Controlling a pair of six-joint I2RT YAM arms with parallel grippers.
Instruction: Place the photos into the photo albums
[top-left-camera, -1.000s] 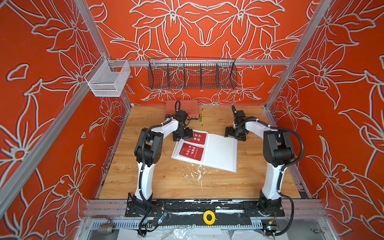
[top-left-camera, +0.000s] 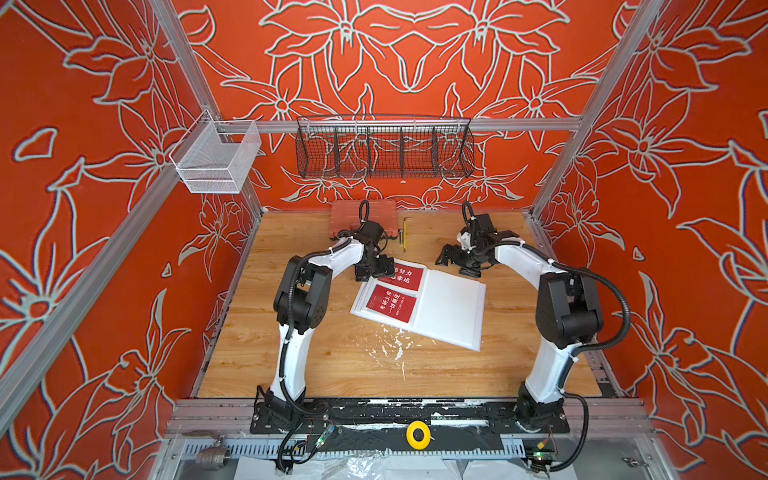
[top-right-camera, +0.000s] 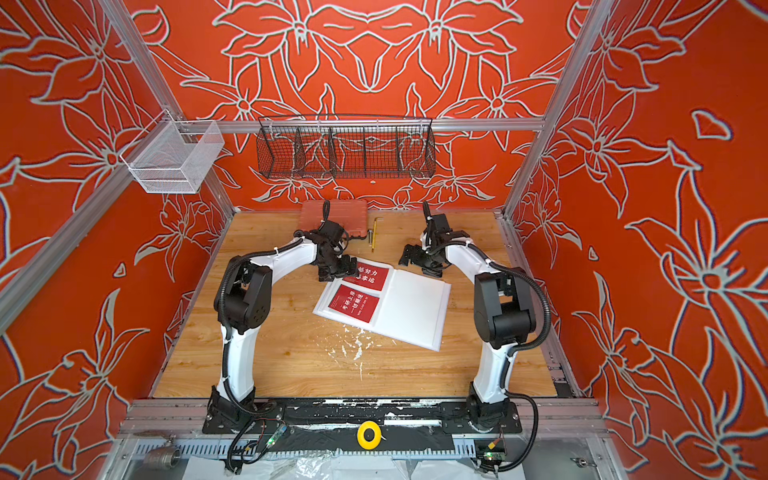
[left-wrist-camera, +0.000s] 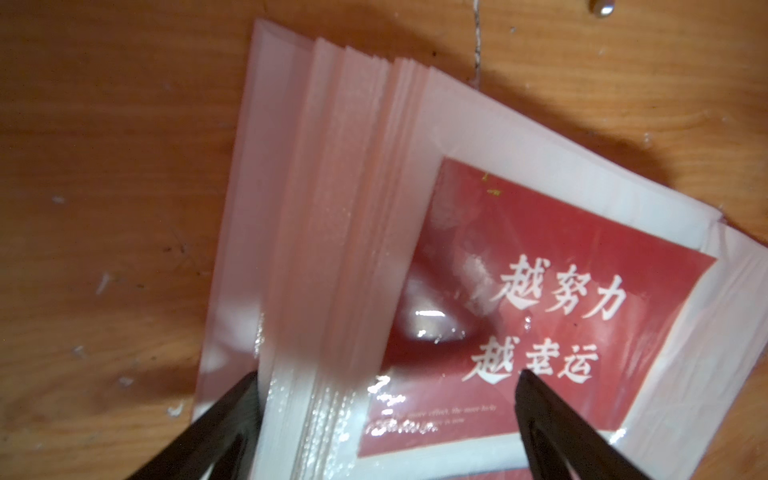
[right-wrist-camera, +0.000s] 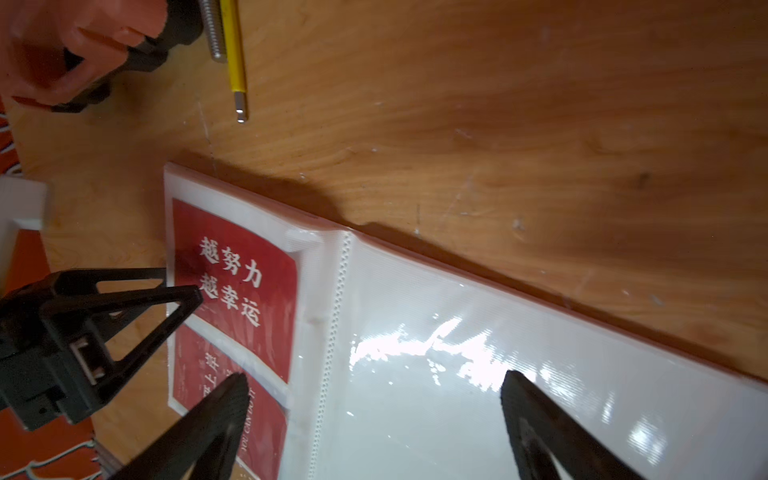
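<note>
An open white album (top-left-camera: 448, 308) lies slightly askew on the table, its left page holding two red photos with white writing, the upper (left-wrist-camera: 536, 320) and the lower (top-left-camera: 389, 305). My left gripper is over that left page, fingertips at the layered edge of the sleeves and the upper photo, fingers apart; whether a leaf is between them is unclear. My right gripper hangs open above the blank, glossy right page near the album's back, nothing between its fingers.
A red object (top-left-camera: 344, 216), a yellow screwdriver (top-left-camera: 405, 233) and a metal rod lie at the back. Wire baskets (top-left-camera: 384, 148) hang on the back wall. The table's front is clear apart from white flecks.
My left gripper and the album have shifted a little to the right. My right gripper has moved left over the album's back part.
</note>
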